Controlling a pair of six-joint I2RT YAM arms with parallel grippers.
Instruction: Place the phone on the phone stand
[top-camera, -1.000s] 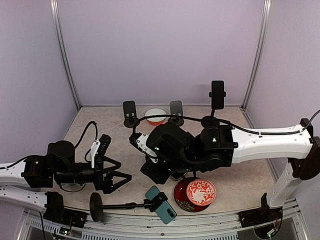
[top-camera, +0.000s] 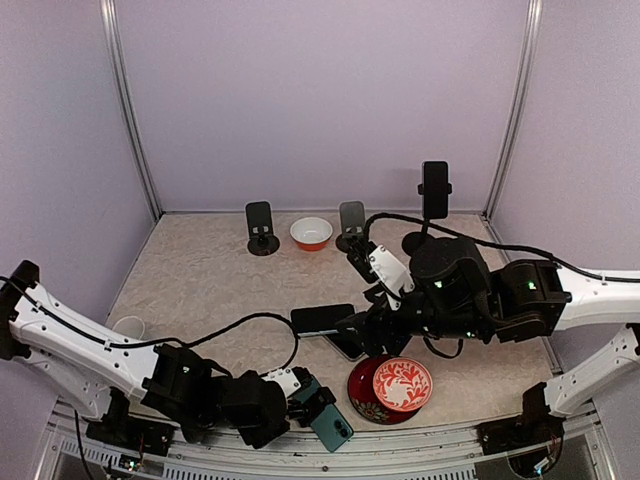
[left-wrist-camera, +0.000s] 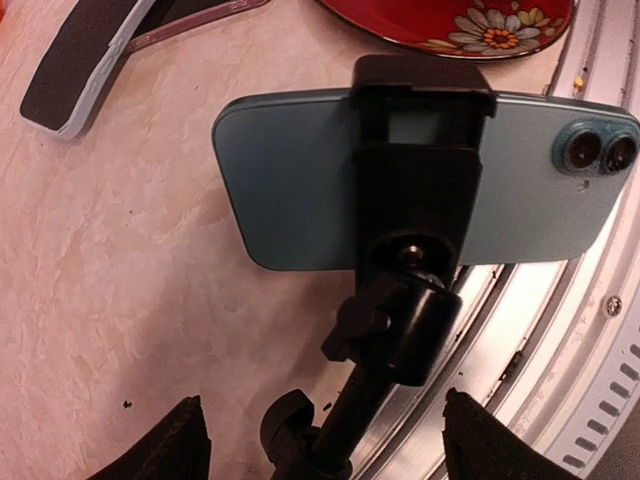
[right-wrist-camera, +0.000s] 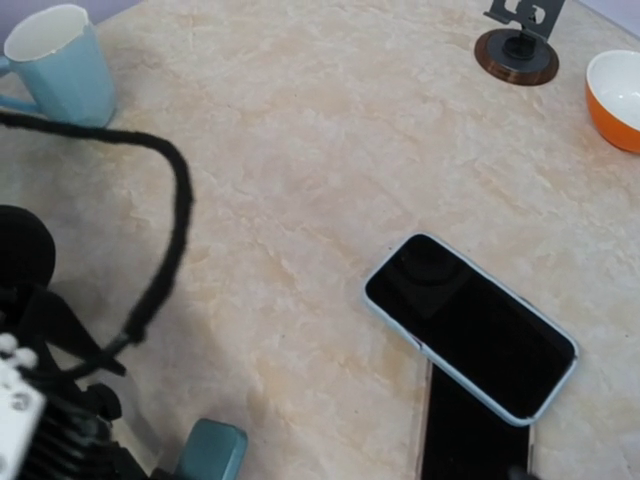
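A teal phone (top-camera: 331, 428) (left-wrist-camera: 270, 180) sits sideways in a black clamp holder (left-wrist-camera: 415, 190) on a short pole, lying low at the table's front edge. My left gripper (top-camera: 285, 400) is open above the pole, its fingertips on either side of it. My right gripper (top-camera: 365, 325) hangs over two dark-screened phones (right-wrist-camera: 470, 325) lying overlapped at the table's middle; its fingers are largely hidden. Phone stands (top-camera: 260, 230) stand at the back, one more at back centre and a taller one (top-camera: 435, 190) at the right.
An orange bowl (top-camera: 311, 233) is at the back, a red plate (top-camera: 365, 400) with a patterned bowl (top-camera: 402, 383) at front right, and a blue mug (right-wrist-camera: 75, 75) at left. The left-middle of the table is fairly clear.
My left gripper has swung rightward and down over the clamp holder's pole. My right arm has moved right, uncovering more of the back stands and middle phones.
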